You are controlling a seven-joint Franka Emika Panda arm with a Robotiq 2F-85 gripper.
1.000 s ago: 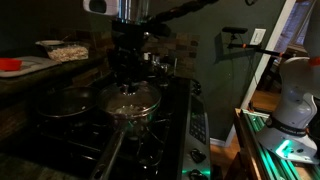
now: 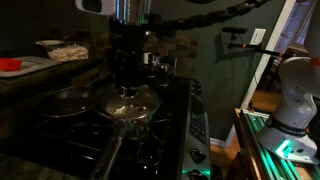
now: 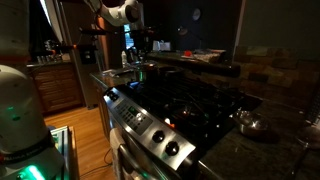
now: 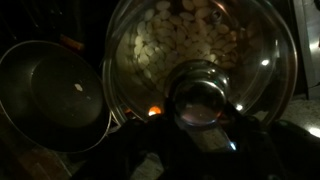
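My gripper [image 2: 125, 88] points down over the pan [image 2: 133, 117] on the stove in exterior view 1. In the wrist view its dark fingers close around a round, shiny knob [image 4: 200, 92], which seems to belong to a clear glass lid [image 4: 277, 75]. Pale sliced pieces [image 4: 187, 35] show through the glass. Whether the lid rests on the pan's rim or hangs just above it, I cannot tell. The pan's long handle [image 2: 107, 155] reaches toward the front left.
A second dark pan [image 2: 68, 101], almost empty, sits left of the first. Stove knobs and panel [image 2: 197, 122] lie to the right. A red object [image 2: 10, 64] and a bowl of food [image 2: 68, 53] are on the back-left shelf. A metal bowl [image 3: 250, 123] stands beside the stove.
The arm and gripper have shifted slightly to the left over the pan. The pale contents show more distinctly than a second ago; the pans have not visibly moved.
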